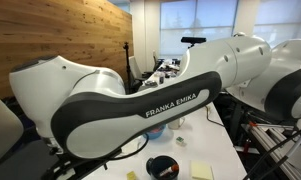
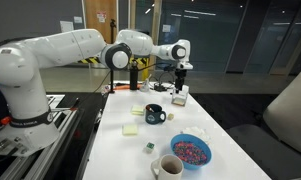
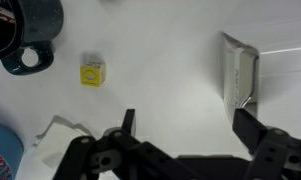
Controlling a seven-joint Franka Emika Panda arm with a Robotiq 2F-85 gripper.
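Observation:
My gripper is open in the wrist view, its two dark fingers far apart over bare white table, with nothing between them. In exterior view 2 it hangs at the far end of the table, above a small pale box [image 2: 179,99]. The wrist view shows a silvery block [image 3: 240,75] beyond the right finger. A small yellow cube [image 3: 93,73] lies ahead and to the left, near a dark mug [image 3: 8,35] cut by the corner. The arm hides the gripper in exterior view 1.
A blue bowl [image 2: 190,153] with colourful contents stands near a white mug [image 2: 167,171] at the table's near end. Pale yellow square pads [image 2: 130,130] and a small green-and-white item [image 2: 149,147] lie on the left. A white crumpled piece [image 3: 60,138] lies beside the bowl. A pale chair stands beside the table.

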